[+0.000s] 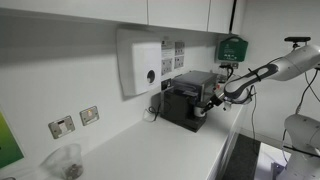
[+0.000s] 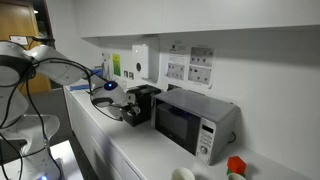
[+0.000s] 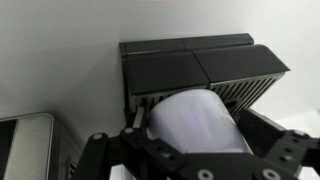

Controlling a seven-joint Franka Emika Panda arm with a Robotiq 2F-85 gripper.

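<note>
A white cup (image 3: 195, 122) fills the space between the two fingers of my gripper in the wrist view. The fingers stand open around it, and contact with either finger is hard to make out. Just beyond the cup is the black slatted tray (image 3: 165, 73) of a dark machine. From the first exterior view, my gripper (image 1: 213, 103) is at the front of that black machine (image 1: 181, 107), beside the pale cup (image 1: 200, 112). The second exterior view has my gripper (image 2: 130, 111) small and partly lost against the machine (image 2: 141, 106).
A microwave (image 2: 190, 124) stands along the wall beside the machine. Closer to that camera are a white cup (image 2: 183, 174) and a red object (image 2: 236, 165). A clear bag or bowl (image 1: 66, 162) lies at the near left; the counter (image 1: 155, 150) between is bare.
</note>
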